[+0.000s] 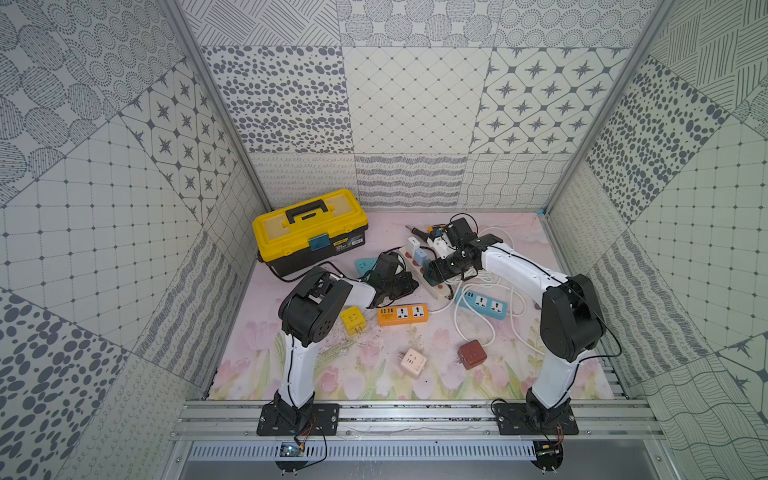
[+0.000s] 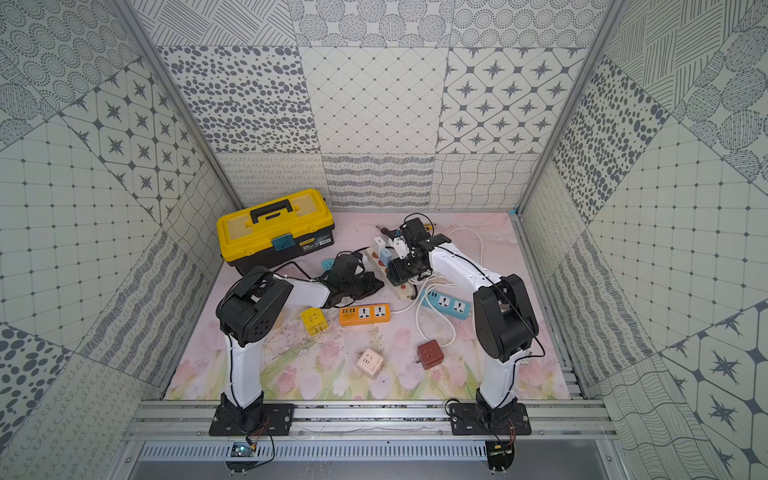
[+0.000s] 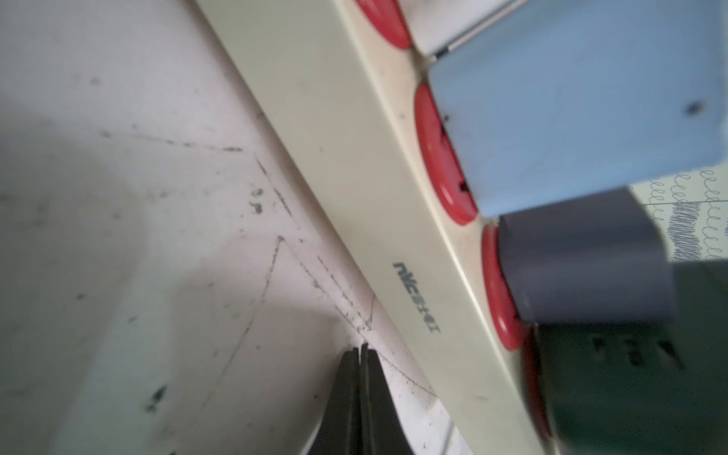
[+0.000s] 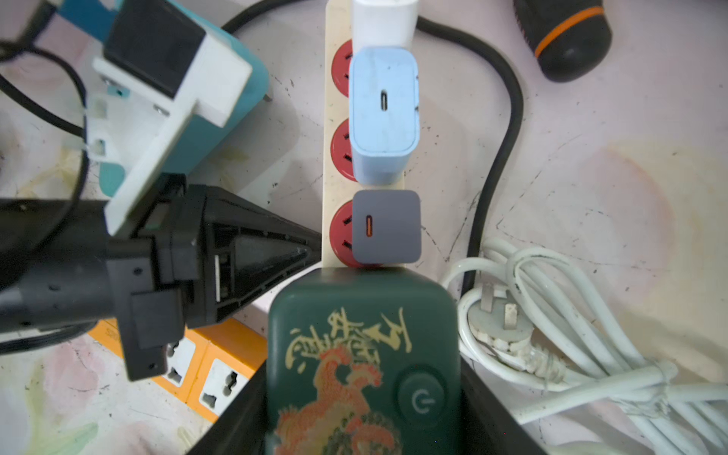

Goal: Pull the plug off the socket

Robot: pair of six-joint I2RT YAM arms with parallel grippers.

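Note:
The dark green plug stands at the cream power strip, over one of its red sockets; in the left wrist view its base meets the socket area. My right gripper is above, its dark fingers flanking the plug. Whether they press on it cannot be told. Grey plug, light blue plug and white plug stand in a row farther along the strip. My left gripper is shut, nothing showing between its fingers, with its tip beside the strip's long side.
An orange strip lies in front, and a blue strip with coiled white cable to the right. A yellow toolbox fills the back left. Loose adapters lie nearer the front.

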